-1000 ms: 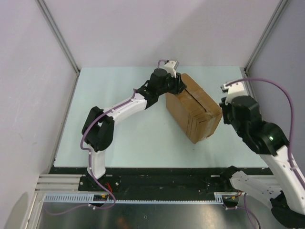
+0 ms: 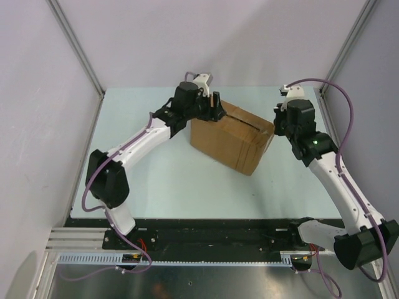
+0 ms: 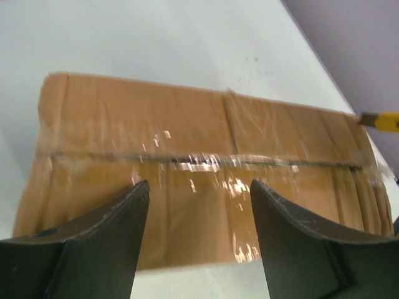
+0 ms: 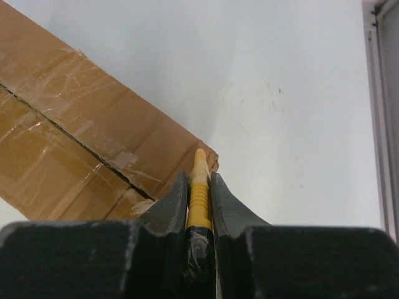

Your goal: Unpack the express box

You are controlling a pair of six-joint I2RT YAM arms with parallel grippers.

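The brown cardboard express box (image 2: pixel 230 143) stands in the middle of the table, a taped seam running along its top (image 3: pixel 137 106). My left gripper (image 2: pixel 215 106) hovers over the box's left part, open, its fingers either side of the view above the taped cardboard (image 3: pixel 199 212). At the box's right end, my right gripper is shut on a yellow-and-black cutter (image 4: pixel 201 208), whose tip is by the corner of the box top (image 4: pixel 149 156); whether it touches is unclear. In the left wrist view the cutter's yellow part shows at the right edge.
The pale table (image 2: pixel 137 187) is clear around the box. Walls and metal rails (image 2: pixel 100 93) border it at left, back and right, with a dark front edge.
The box has turned and shifted left, now lying more crosswise. My left gripper moved left with it; my right arm moved back and left.
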